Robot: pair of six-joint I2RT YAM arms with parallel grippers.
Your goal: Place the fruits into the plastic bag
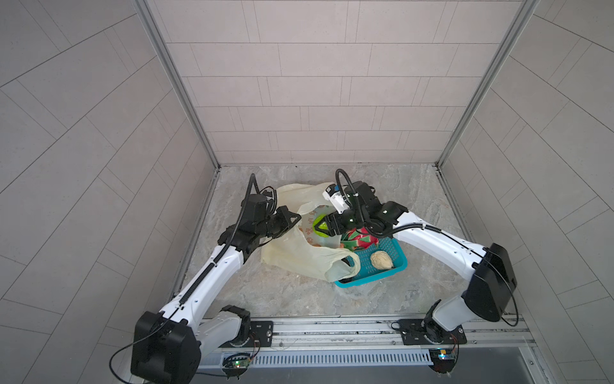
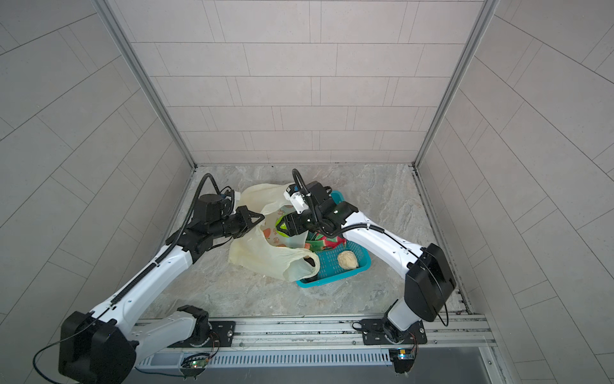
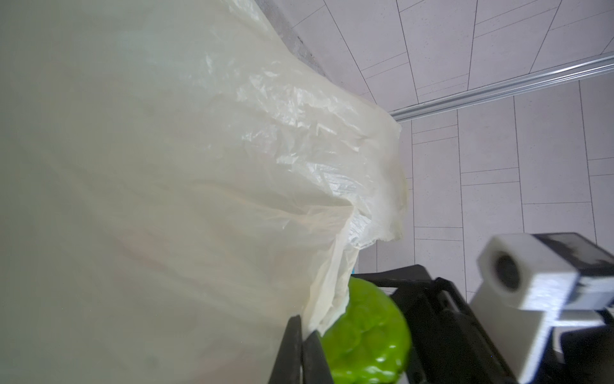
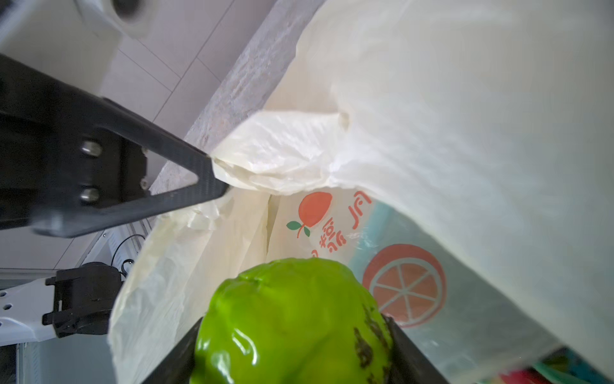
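Note:
The pale plastic bag (image 1: 287,256) lies open on the table, printed with fruit pictures inside. My left gripper is shut on the bag's rim, lifting it, as the left wrist view shows. A green fruit (image 4: 291,320), pepper-like, sits between the fingers of my right gripper (image 1: 325,225) at the bag's mouth; the fingers are largely hidden behind it, so their grip is unclear. A red-green item (image 2: 323,243) and a beige round item (image 2: 347,260) lie in the teal basket (image 1: 398,259).
The basket stands just right of the bag, partly under the right arm. Bare table (image 1: 422,192) shows at back right and front left. Tiled walls close in on the sides and back.

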